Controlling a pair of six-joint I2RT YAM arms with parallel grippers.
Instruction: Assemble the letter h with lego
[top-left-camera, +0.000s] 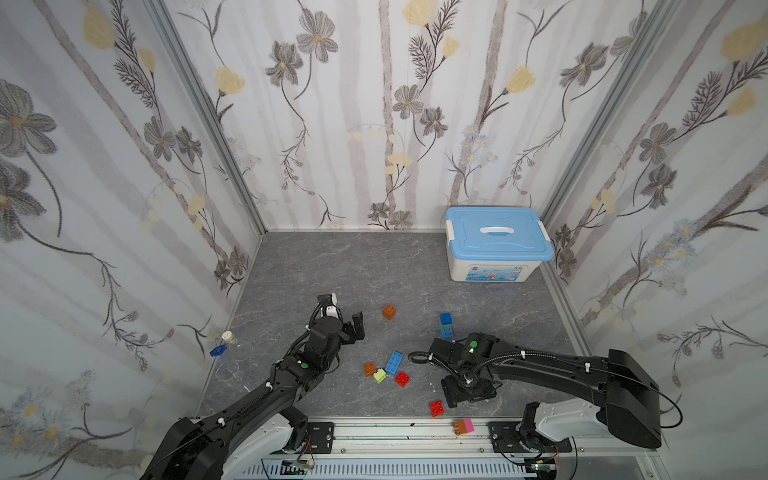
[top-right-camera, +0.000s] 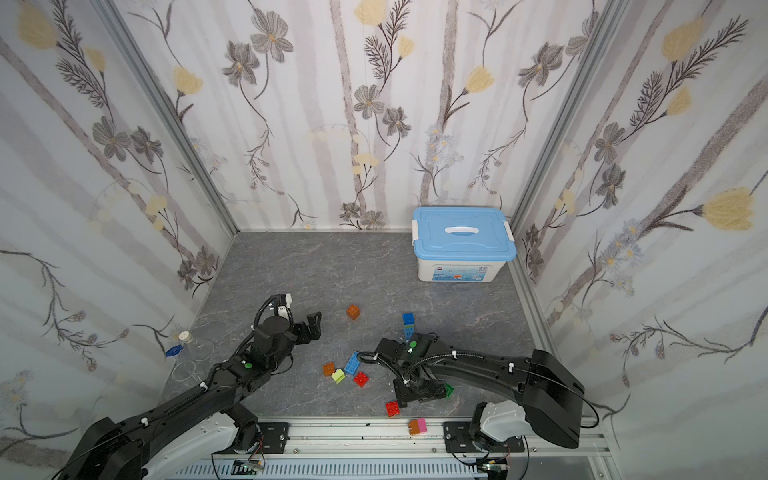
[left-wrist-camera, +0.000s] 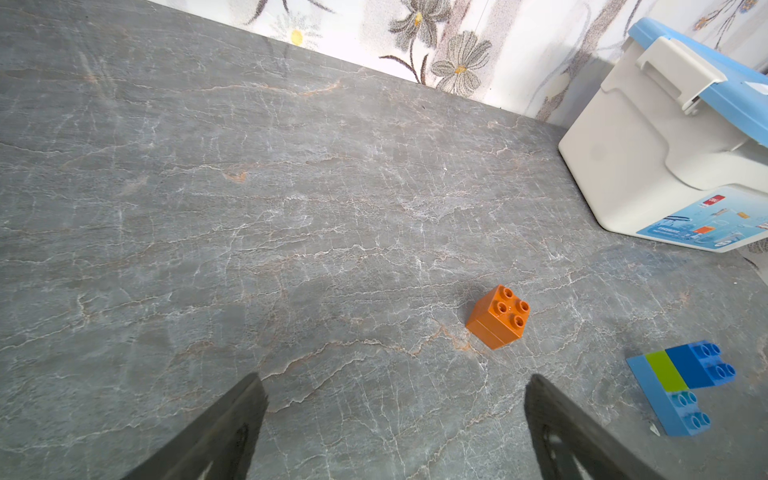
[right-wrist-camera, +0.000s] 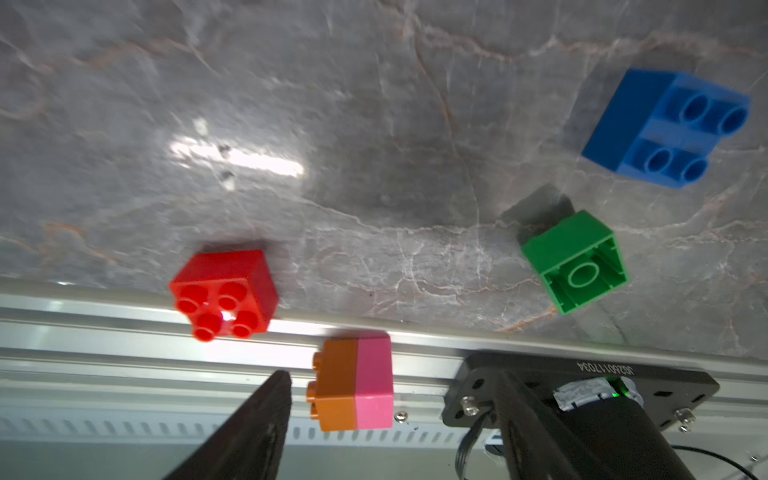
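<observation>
My left gripper stands open and empty, short of an orange brick (left-wrist-camera: 497, 316) and a joined blue, lime and light-blue piece (left-wrist-camera: 665, 400). My right gripper is open over the front edge, where an orange-and-pink pair (right-wrist-camera: 356, 382) lies between and beyond its fingers, a red brick (right-wrist-camera: 224, 292) to one side, green (right-wrist-camera: 572, 260) and dark-blue (right-wrist-camera: 664, 128) bricks farther up. Between the arms lie a light-blue long brick (top-left-camera: 393, 362), an orange brick (top-left-camera: 369, 368), a lime brick (top-left-camera: 380, 375) and another red brick (top-left-camera: 402, 378).
A lidded storage box (top-left-camera: 497, 240) stands at the back right. The back left of the grey table (top-left-camera: 320, 264) is clear. An aluminium rail (top-left-camera: 384, 424) runs along the front edge.
</observation>
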